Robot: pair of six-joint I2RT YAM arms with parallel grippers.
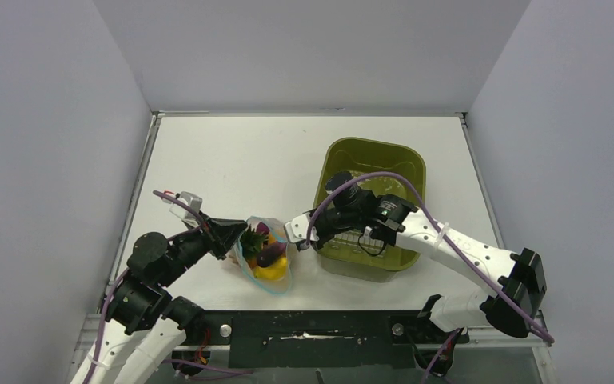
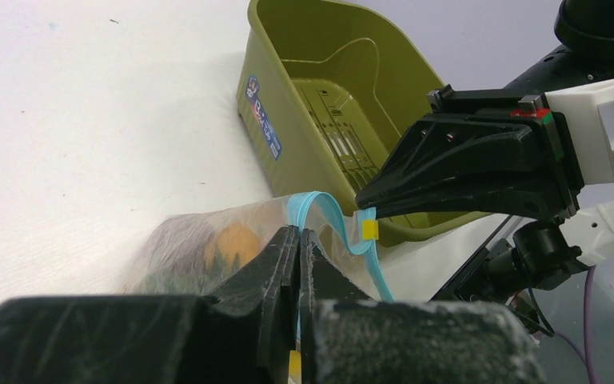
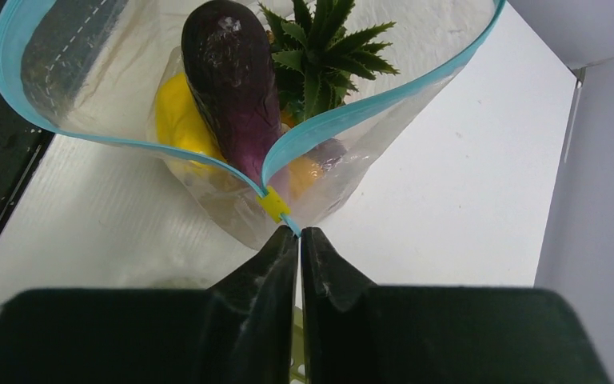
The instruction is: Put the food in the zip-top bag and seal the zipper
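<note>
A clear zip bag point(image 1: 291, 272) with a light-blue zip rim point(image 3: 384, 104) stands with its mouth spread open. Inside it are an eggplant point(image 3: 228, 72), a spiky green leafy top point(image 3: 320, 56) and a yellow food item point(image 3: 180, 120). My left gripper is shut on the blue rim at the bag's left side. Opposite, my right gripper is shut on the rim's end just beyond a yellow tab point(image 3: 273, 204). From above, the right fingertips are hidden under the wrist.
An olive-green basket point(image 1: 332, 160) stands right of the bag, beneath the right arm, and looks empty where visible. Table space behind the bag point(image 1: 232, 160) is clear. Grey walls bound the back and both sides.
</note>
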